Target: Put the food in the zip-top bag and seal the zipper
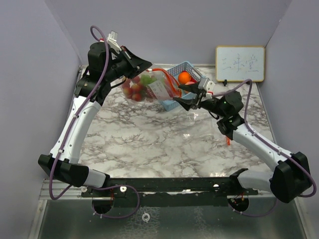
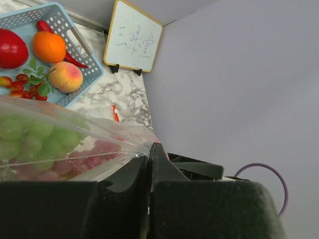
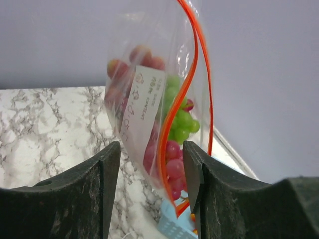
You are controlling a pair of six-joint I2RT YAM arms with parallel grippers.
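Note:
A clear zip top bag (image 1: pixel 158 89) with an orange zipper (image 3: pixel 172 114) hangs above the table; green grapes (image 2: pixel 37 134), red grapes (image 3: pixel 174 169) and round red fruit (image 1: pixel 133 89) fill it. A white label (image 3: pixel 143 104) shows on its side. My left gripper is shut on the bag's corner, the film gathered into its fingertips. On the right, my right gripper (image 1: pixel 178 94) stands open at the other end of the zipper. In the right wrist view, the zipper's lower end lies between its fingers, closer to the right finger (image 3: pixel 195 169).
Behind the bag, a blue basket (image 2: pixel 94 72) holds a red fruit (image 2: pixel 12 49), an orange (image 2: pixel 49 47), a peach (image 2: pixel 66 77) and small tomatoes. A whiteboard (image 1: pixel 240 63) stands at the back right. A flat clear bag (image 1: pixel 199 127) lies on the table; the front marble is free.

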